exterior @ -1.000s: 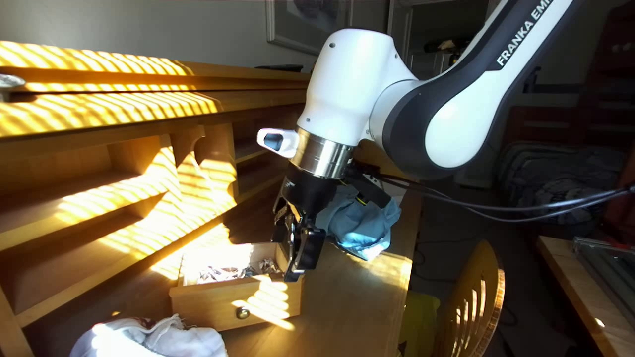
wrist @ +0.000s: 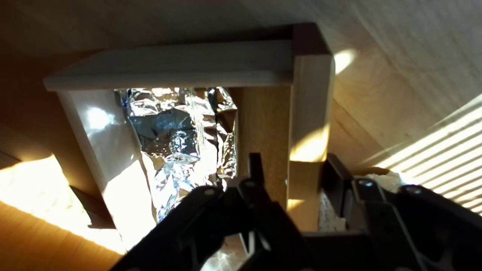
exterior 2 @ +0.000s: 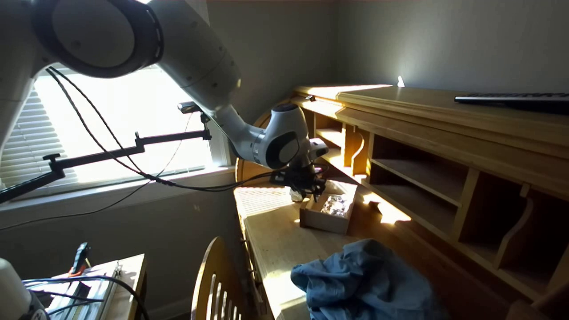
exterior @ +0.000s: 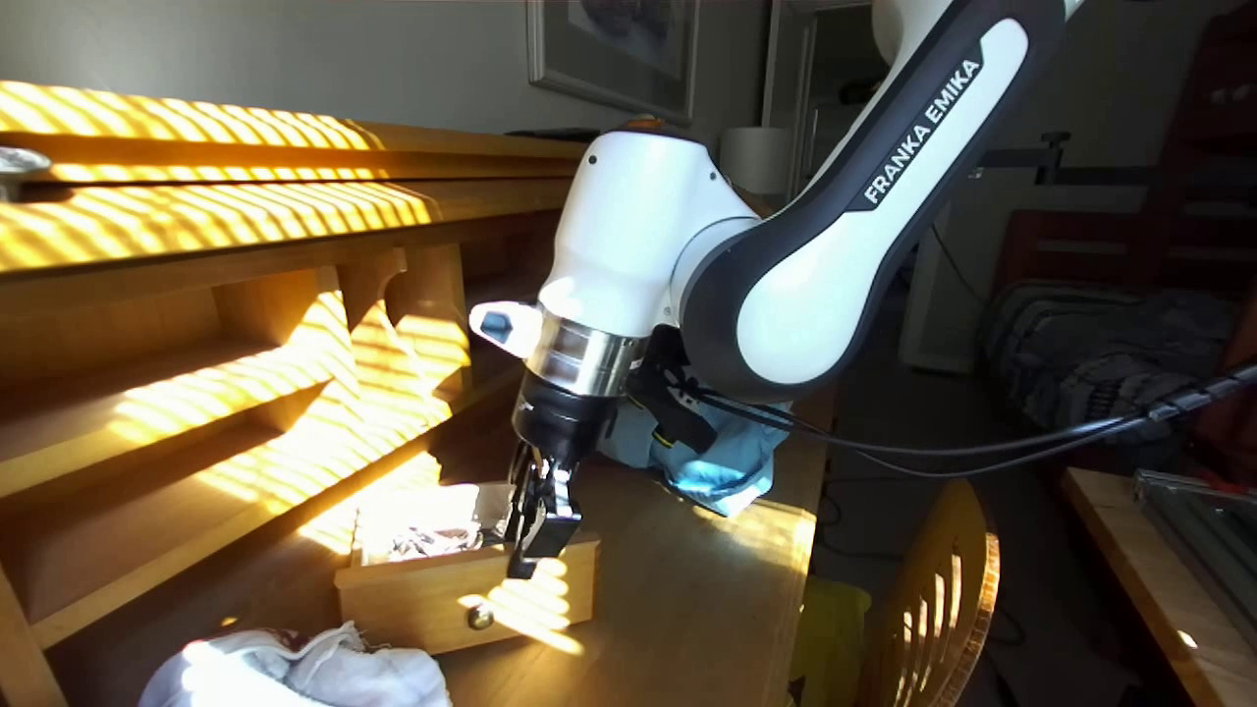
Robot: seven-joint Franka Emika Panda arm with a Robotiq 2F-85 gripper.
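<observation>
A small wooden drawer with a round knob rests on the desk. Crumpled shiny foil lies inside it, partly behind the gripper in the wrist view. My gripper is part open and straddles the drawer's front panel: one finger is on the inner side, the other on the outer side. A gap shows between the inner finger and the wood. The outer finger is close against the panel; contact is unclear. From the other side, the gripper appears over the drawer.
Desk cubbies rise along the back. A white cloth lies on the desk on one side of the drawer, white-looking in the first exterior view. A light-blue bundle lies on the other side. A chair stands at the desk's edge.
In exterior view 1, my gripper has moved left and lower, from the drawer's right corner to over its front panel. The drawer stays in place.
</observation>
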